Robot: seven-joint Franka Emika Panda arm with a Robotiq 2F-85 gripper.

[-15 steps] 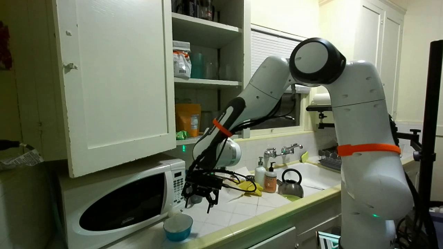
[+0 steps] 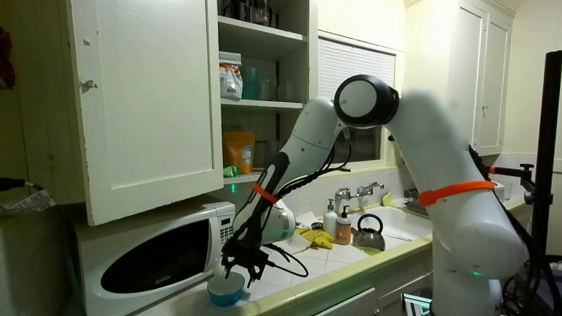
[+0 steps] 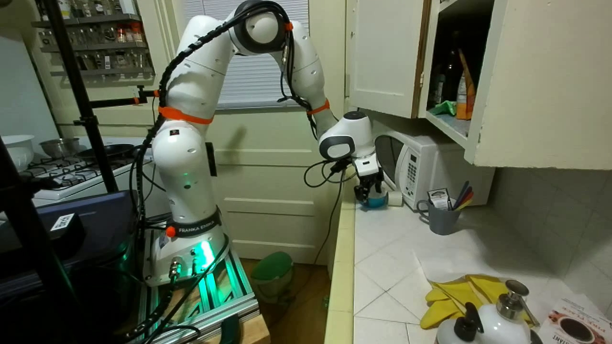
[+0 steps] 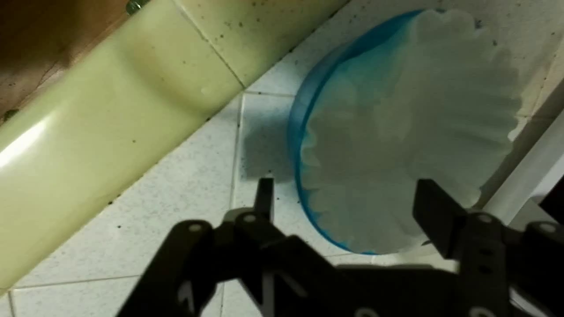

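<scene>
A blue bowl (image 2: 226, 298) stands on the tiled counter in front of the microwave, lined with pale, ruffled paper filters (image 4: 402, 137). My gripper (image 2: 238, 279) is right by the bowl, pointing down over its near side. In the wrist view the gripper has its fingers spread apart: the left finger (image 4: 264, 198) is over bare tile outside the blue rim, the right one over the paper. Nothing is held between them. From the second exterior view the bowl (image 3: 376, 202) shows just under the gripper (image 3: 370, 192), partly hidden by it.
The microwave (image 3: 424, 166) stands close behind the bowl, and a white cylinder (image 3: 395, 198) is beside it. The yellow counter edge (image 4: 132, 121) runs nearby. A grey mug with pens (image 3: 442, 219) and yellow gloves (image 3: 459, 298) sit farther along; clear tile lies between.
My arm has reached forward and down, bringing the gripper from above the counter to the bowl. The bowl stays where it was.
</scene>
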